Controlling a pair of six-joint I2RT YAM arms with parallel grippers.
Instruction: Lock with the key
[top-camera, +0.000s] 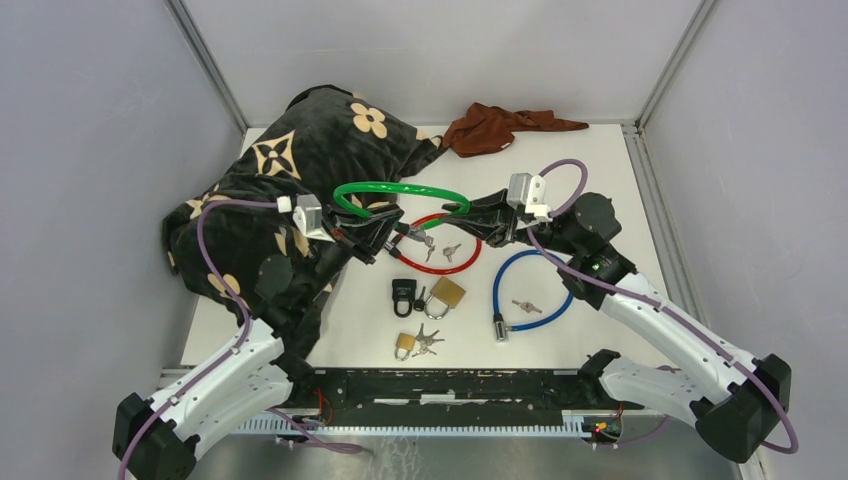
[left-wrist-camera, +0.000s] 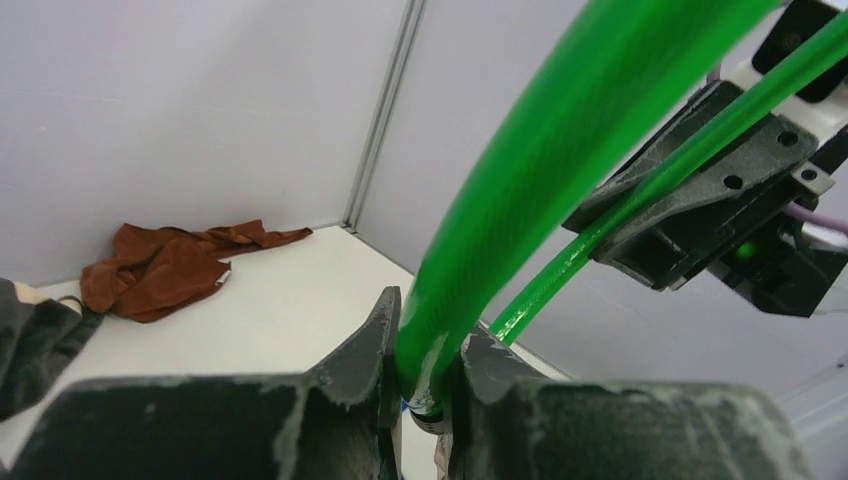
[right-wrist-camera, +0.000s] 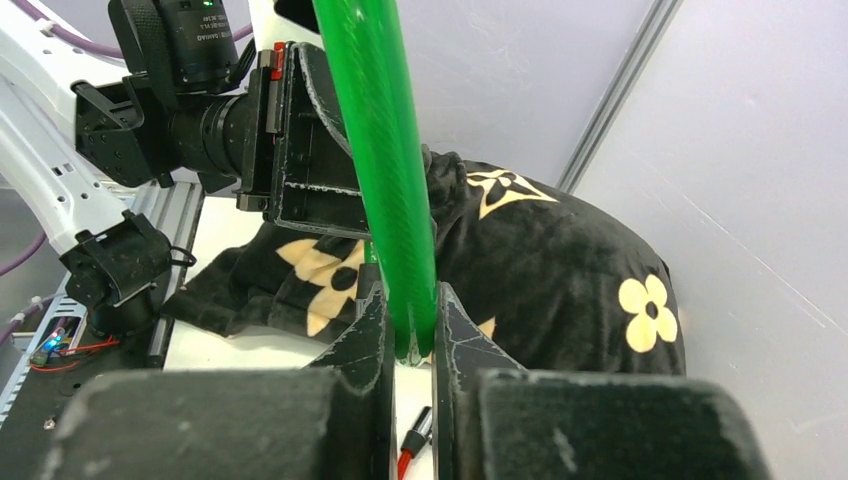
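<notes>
A green cable lock (top-camera: 400, 188) is held in the air as a loop between my two arms. Its left end is gripped by my left gripper (top-camera: 393, 225), and a silver metal end (top-camera: 417, 236) sticks out just beyond those fingers. In the left wrist view the fingers (left-wrist-camera: 365, 345) press on both sides of the green tube (left-wrist-camera: 540, 170). On the loop's right bend, my right gripper (top-camera: 457, 215) is shut around the cable. The right wrist view shows the green tube (right-wrist-camera: 385, 150) squeezed between the fingers. Whether a key sits in the green lock cannot be told.
Below the loop lie a red cable lock (top-camera: 470, 263) and small keys (top-camera: 450, 252). Nearer are a black padlock (top-camera: 404, 288), brass padlocks (top-camera: 448, 291), more keys (top-camera: 427, 338) and a blue cable lock (top-camera: 550, 316). A dark blanket (top-camera: 320, 140) covers the left side.
</notes>
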